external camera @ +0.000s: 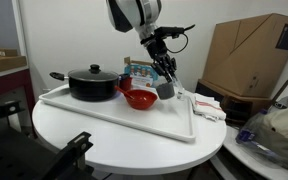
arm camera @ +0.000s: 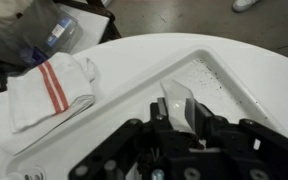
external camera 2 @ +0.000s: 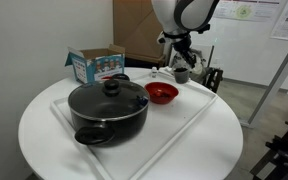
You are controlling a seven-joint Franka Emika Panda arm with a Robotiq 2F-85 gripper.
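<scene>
A dark grey cup (external camera: 165,91) hangs tilted just above the right half of the white tray (external camera: 174,124), close to the red bowl (external camera: 141,99). My gripper (external camera: 171,80) reaches down to it from above and is shut on it. In exterior view 2 the cup (external camera 2: 181,76) appears beyond the red bowl (external camera 2: 161,93), under the arm. The wrist view shows my gripper with a pale, blurred part between its fingers; most of the cup is hidden there.
A black lidded pot (external camera 2: 109,108) stands on the tray's other end. Beside the tray lies a white towel (arm camera: 49,92) with red stripes. An illustrated box (external camera 2: 96,64) stands behind. Dark specks (arm camera: 210,73) dot one tray corner. The tray's front is clear.
</scene>
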